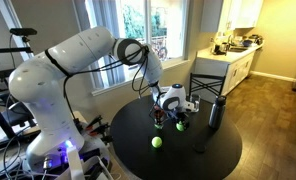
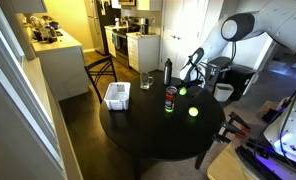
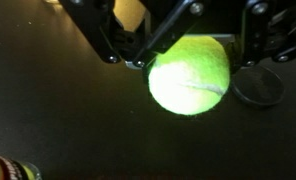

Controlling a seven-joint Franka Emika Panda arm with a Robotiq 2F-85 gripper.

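Note:
A yellow-green tennis ball (image 3: 188, 76) fills the space between the fingers of my gripper, which is shut on it. In exterior view 1 that gripper (image 1: 179, 121) hangs over the round black table, with the held ball at its lower end. A second tennis ball (image 1: 156, 141) lies loose on the table, closer to the front. Exterior view 2 shows the loose ball (image 2: 193, 112) nearer that camera than the held one (image 2: 183, 91).
A red can (image 2: 170, 98) stands close to the balls. Farther along the table are a white basket (image 2: 117, 97), a clear glass (image 2: 144, 80) and a tall black bottle (image 2: 168, 72). A dark round disc (image 3: 258, 87) lies below the gripper's right side. The table's front stretch is bare.

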